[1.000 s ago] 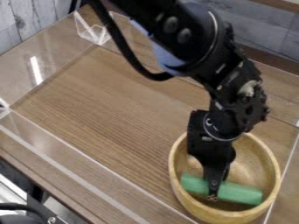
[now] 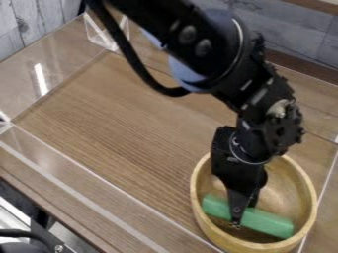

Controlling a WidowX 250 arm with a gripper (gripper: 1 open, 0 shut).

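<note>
A tan round bowl [image 2: 302,188] sits at the lower right of the camera view with a green cylindrical object [image 2: 268,221] lying across its bottom. My black gripper [image 2: 238,211] reaches down into the bowl from above, its fingertips low by the left part of the green object. The fingers look shut; whether anything is between them is hard to see, as the gripper hides part of the bowl's inside.
The wooden table [image 2: 106,128] is clear to the left and middle, with clear strips along its left side. A dark gap with cables is at the lower left. A wall runs behind.
Very little differs: my gripper and arm have shifted slightly within the bowl, which stays in place with the green object.
</note>
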